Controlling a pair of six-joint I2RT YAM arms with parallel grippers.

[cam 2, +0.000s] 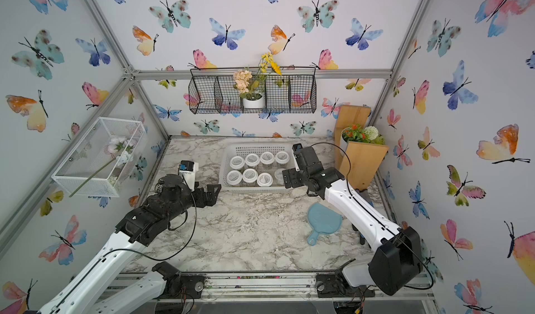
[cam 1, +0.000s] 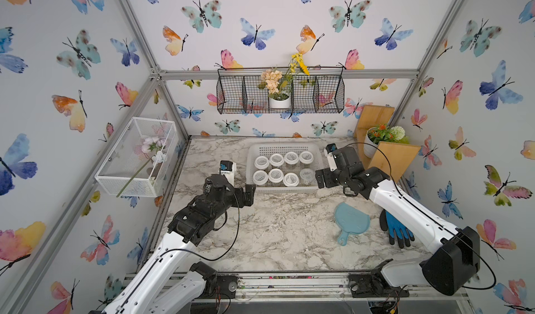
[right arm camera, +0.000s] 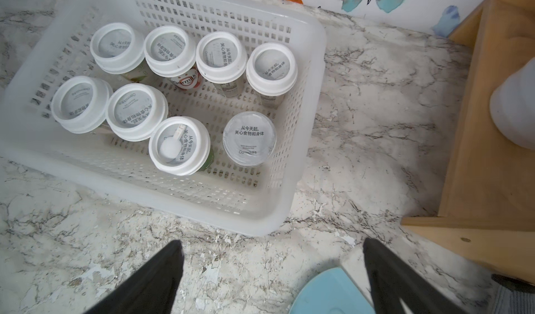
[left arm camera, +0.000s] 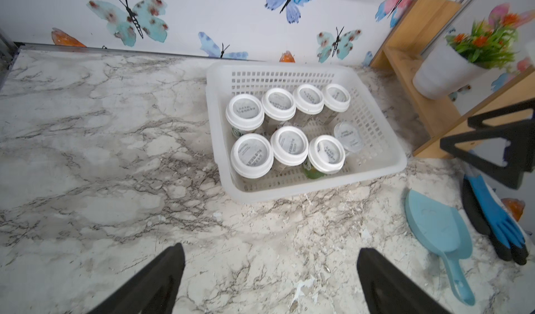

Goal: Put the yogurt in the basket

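The white mesh basket (cam 1: 285, 189) stands at the back middle of the table with several yogurt cups inside, in two rows. Most have white raised lids, like the cup (left arm camera: 252, 155) at the front left. At the front right, one yogurt cup (right arm camera: 249, 139) shows a flat clear printed top, standing in the basket. My left gripper is open and empty, in front of the basket to the left. Above the table, beyond the basket's front right corner, hangs my right gripper, open with nothing between its fingers.
A blue dustpan (cam 1: 351, 222) and a blue-black glove (cam 1: 396, 229) lie on the right of the table. Right of the basket stands a wooden stand (cam 1: 394, 159) holding a potted plant. Bare marble (cam 1: 278, 230) fills the front middle.
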